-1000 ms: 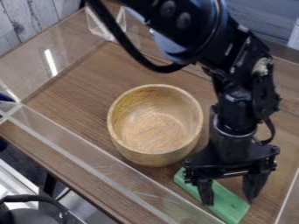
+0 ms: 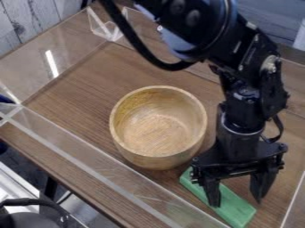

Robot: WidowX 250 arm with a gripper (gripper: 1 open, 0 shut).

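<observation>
A green rectangular object (image 2: 234, 210) lies on the wooden table at the lower right. My black gripper (image 2: 234, 194) points down over its upper end, its two fingers apart, one at the object and the other to its right. A round wooden bowl (image 2: 158, 123) stands left of the gripper.
Clear plastic walls (image 2: 89, 160) run along the table's near and left edges. The bare wooden table (image 2: 89, 89) is free to the left of and behind the bowl. Dark parts and cables show at the bottom left, outside the wall.
The arm and gripper have shifted very slightly over the last second. The bowl stays in place.
</observation>
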